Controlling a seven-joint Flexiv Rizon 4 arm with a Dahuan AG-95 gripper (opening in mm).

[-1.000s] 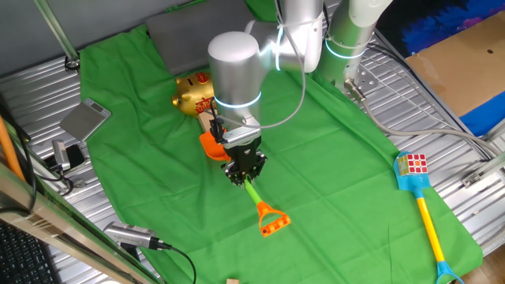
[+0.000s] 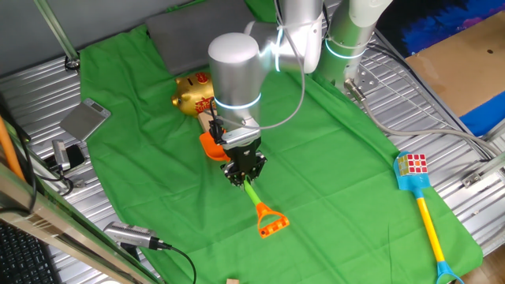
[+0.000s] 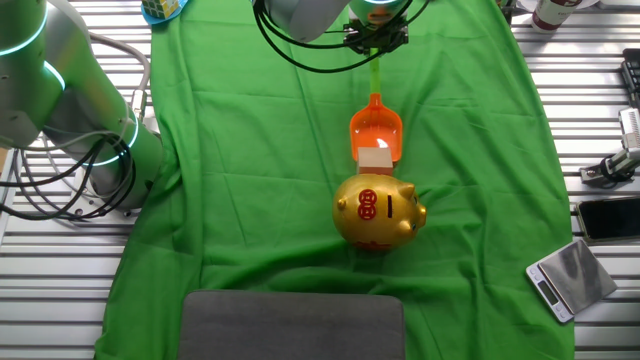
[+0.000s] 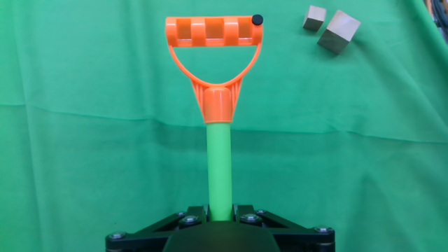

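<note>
My gripper [image 2: 244, 178] is shut on the green shaft of a toy shovel [image 4: 219, 161]. In the wrist view the fingers [image 4: 198, 216] close in on the shaft from both sides, and the orange D-shaped handle [image 4: 218, 105] points away from them. The shovel's orange scoop [image 3: 376, 128] lies on the other side of the gripper, facing a gold piggy bank [image 3: 360, 225]. Between scoop and bank sits a pale wooden block [image 3: 375, 158], at the scoop's front edge. Whether the block rests on the scoop or just touches it, I cannot tell.
A blue-and-yellow shovel [image 2: 430, 225] lies at the right with a puzzle cube [image 2: 412, 164] on its blade. Two small blocks [image 4: 339, 32] show beyond the handle. A scale [image 3: 570, 280] and a dark grey mat [image 3: 290, 325] lie at the edges. Much of the green cloth is clear.
</note>
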